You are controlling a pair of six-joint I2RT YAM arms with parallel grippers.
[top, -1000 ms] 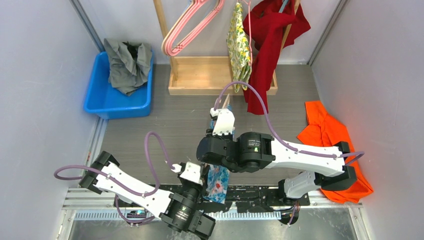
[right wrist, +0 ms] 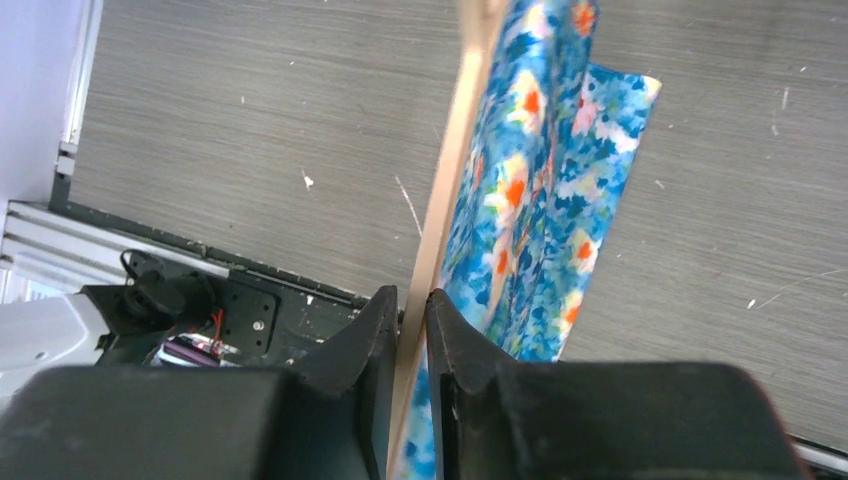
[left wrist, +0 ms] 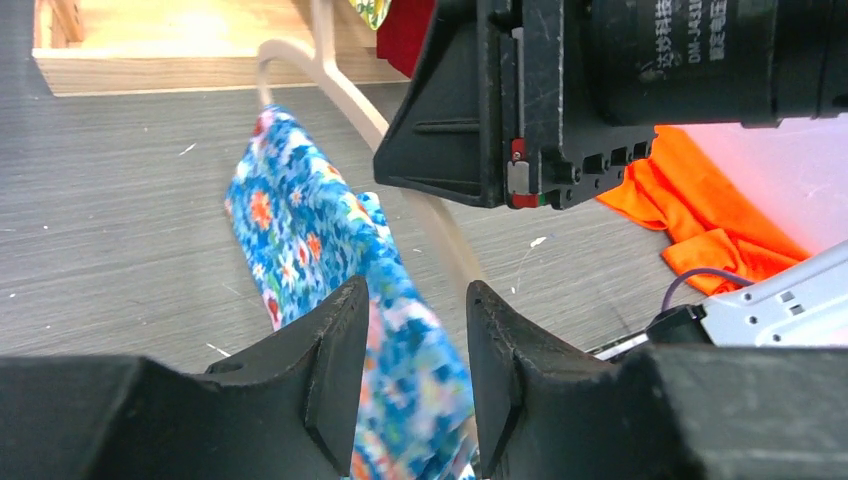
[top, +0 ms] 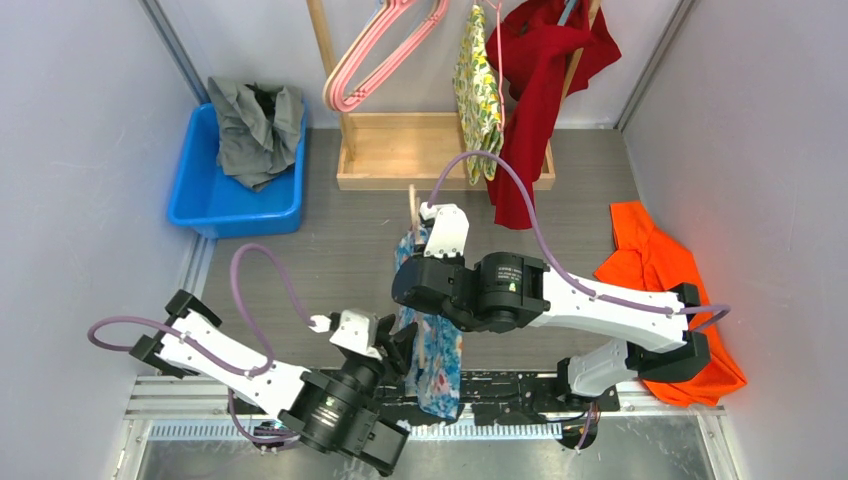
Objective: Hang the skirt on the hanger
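Observation:
The blue floral skirt [left wrist: 310, 230] hangs draped along the lower part of a pale hanger [left wrist: 360, 110], whose upper bar stands clear of the cloth in the left wrist view. My right gripper is shut on the hanger's bar, which passes between its fingertips, with the skirt [right wrist: 510, 200] hanging beside. My left gripper is open at the near end, its fingers apart on either side of skirt cloth in view; whether they touch it I cannot tell. From the top, both arms partly cover the skirt [top: 436, 365].
A wooden rack [top: 400, 183] at the back bears pink hangers [top: 350, 75], a yellow floral garment [top: 476, 95] and a red garment [top: 530, 130]. The blue bin [top: 240, 225] with grey cloth stands at left; orange cloth [top: 655, 260] lies at right.
The left arm has shifted left and slightly up in the top view. The hanger's far end has swung left, and more of the skirt shows between and below the grippers.

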